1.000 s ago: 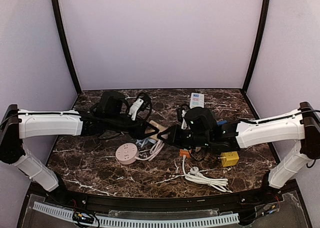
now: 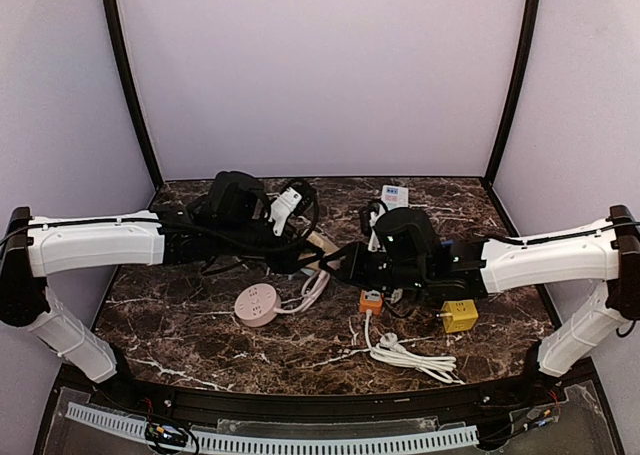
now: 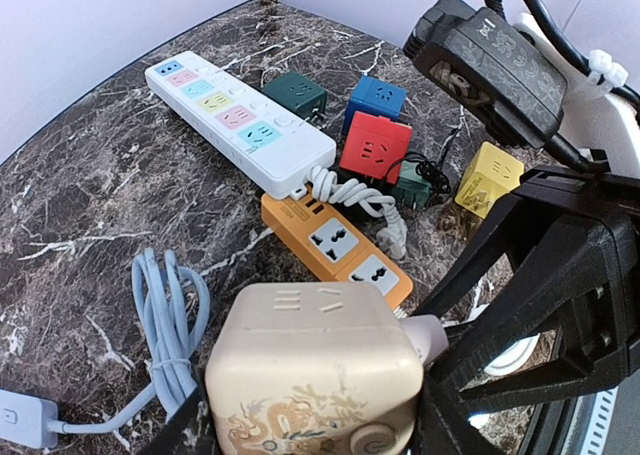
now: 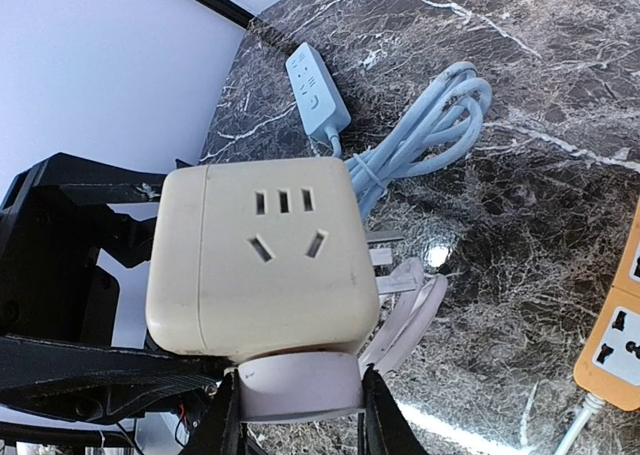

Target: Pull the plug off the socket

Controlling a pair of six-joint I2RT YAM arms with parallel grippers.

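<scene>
My left gripper is shut on a beige cube socket (image 3: 315,365), held above the table. In the right wrist view the socket's slotted face (image 4: 290,240) shows, with metal prongs (image 4: 383,257) sticking out of its right side. A pale pink plug (image 4: 300,385) sits directly against the cube's lower edge; its pins are hidden. My right gripper has a finger on either side of the plug, very close to it; whether both grip it is unclear. From above, the two grippers meet mid-table.
A round pink socket (image 2: 257,304) lies front left. An orange strip (image 3: 335,237), a white strip (image 3: 240,125) and several coloured cubes lie to the right. A bundled blue cord (image 3: 168,325) and a coiled white cable (image 2: 405,357) are below. Front left is clear apart from the round pink socket.
Both grippers have risen slightly in the top view. The left one has also shifted a little to the right, with the beige socket still in it.
</scene>
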